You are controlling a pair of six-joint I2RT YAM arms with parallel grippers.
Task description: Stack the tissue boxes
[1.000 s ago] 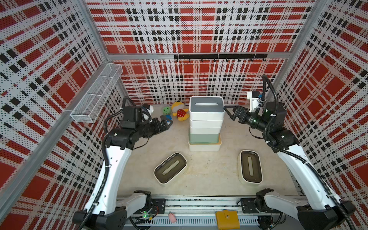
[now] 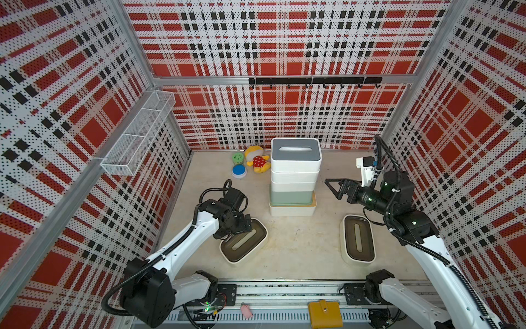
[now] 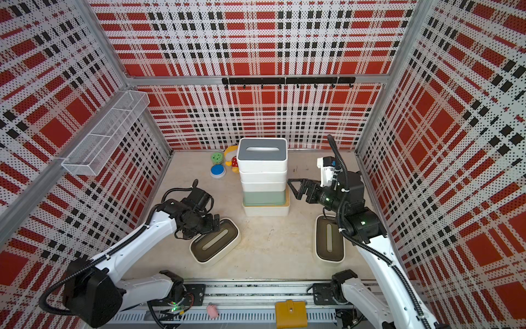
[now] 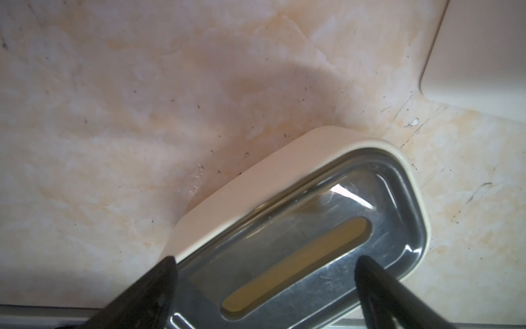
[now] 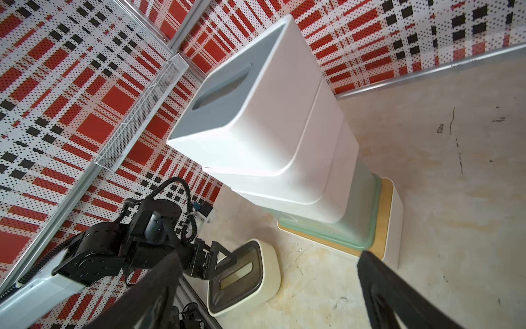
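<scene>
A tall stack of tissue boxes (image 2: 296, 181) stands upright at the middle back: a white one with a grey lid on top, white sections under it, then a green one on a cream base with a yellowish rim. One loose dark-lidded cream box (image 2: 243, 241) lies front left, set at a slant. Over its far left part hovers my left gripper, open, its fingers (image 4: 378, 290) on either side of the box in the wrist view. Another dark-lidded box (image 2: 359, 238) is front right. My right gripper (image 2: 334, 189), open and empty, hangs right of the stack, apart from it.
Behind and left of the stack lie a plush toy (image 2: 257, 159), a green round item (image 2: 237, 157) and a blue-topped tub (image 2: 239, 170). A wire basket (image 2: 139, 131) hangs on the left wall. Table between the two loose boxes is bare.
My left gripper has come down and forward from beside the toys to the front left box. The right gripper has lowered and drawn slightly away from the stack. The boxes have not moved.
</scene>
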